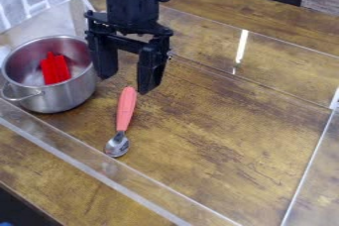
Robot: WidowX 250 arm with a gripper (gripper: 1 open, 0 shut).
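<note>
The black gripper [126, 71] hangs open in the upper middle, its two fingers apart with nothing seen between them, just right of a steel pot [73, 96]. A red block [54, 69] is inside the pot. Below the gripper a spoon with a pink handle [127, 109] lies on the wooden surface, its metal bowl pointing toward the front.
The wooden table [239, 151] is otherwise clear across the middle and right. Clear plastic edges run along the left, front and right. A dark slotted strip sits at the back right.
</note>
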